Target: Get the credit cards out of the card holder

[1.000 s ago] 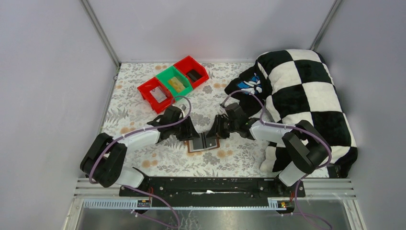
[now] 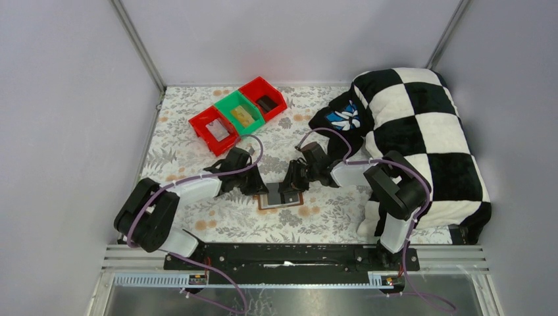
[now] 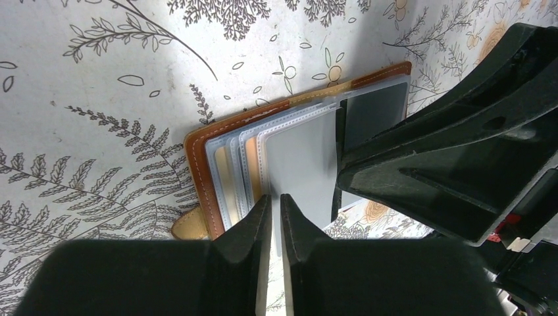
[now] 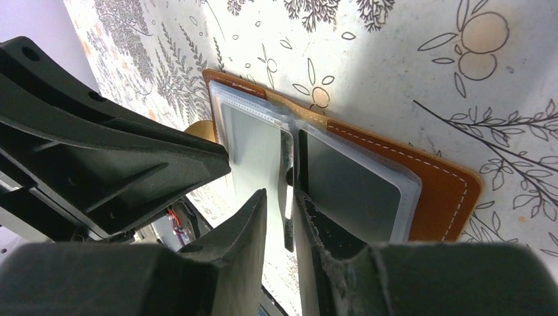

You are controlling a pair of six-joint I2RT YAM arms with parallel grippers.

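Observation:
The open brown card holder [image 2: 266,205] lies flat near the table's front, with stacked clear sleeves [image 3: 299,164] holding pale and dark cards [image 4: 349,191]. My left gripper is low over the left sleeves, its fingertips close together at their edge. My right gripper sits at the centre of the holder, fingertips slightly apart on either side of a sleeve edge by the spine. In each wrist view the other gripper's dark body covers part of the holder. Whether anything is between either pair of fingertips is unclear.
Red [image 2: 207,135] and green [image 2: 230,102] bins with items stand at the back. A checkered cushion [image 2: 434,131] and dark cloth fill the right side. The table around the front of the holder is clear.
My right gripper has moved left and down onto the holder, its arm shifting with it. The left gripper has moved only slightly.

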